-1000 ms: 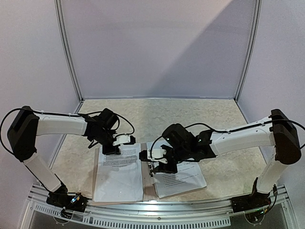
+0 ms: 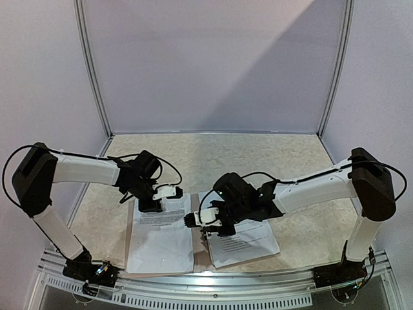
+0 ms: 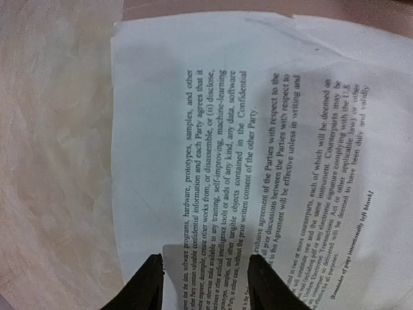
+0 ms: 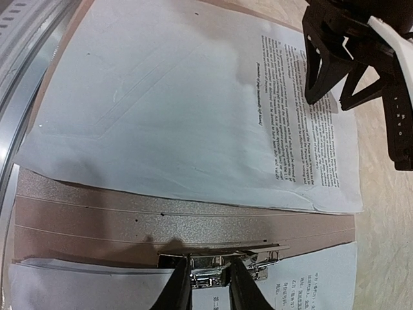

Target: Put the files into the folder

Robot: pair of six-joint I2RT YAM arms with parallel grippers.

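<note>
A brown folder [image 4: 116, 223] lies spread open near the table's front edge. Its left side carries white printed sheets [image 2: 161, 242]; its right side carries another paper stack [image 2: 248, 244], beside a metal clip [image 4: 226, 268] at the spine. My left gripper is over the printed end of the left sheets, its fingers [image 3: 147, 284] apart with only paper visible between them. At the clip, my right gripper has parted fingers [image 4: 177, 284], one in front of the metal. Whether they touch the clip is unclear.
Beyond the folder, the table [image 2: 219, 158] is bare up to the back wall. A metal rail [image 2: 213, 281] runs along the front edge, close to the folder. Both arms reach in over the paper, with their grippers not far apart.
My right gripper has shifted slightly left and its arm has swung a little that way. The left arm and the papers look unmoved.
</note>
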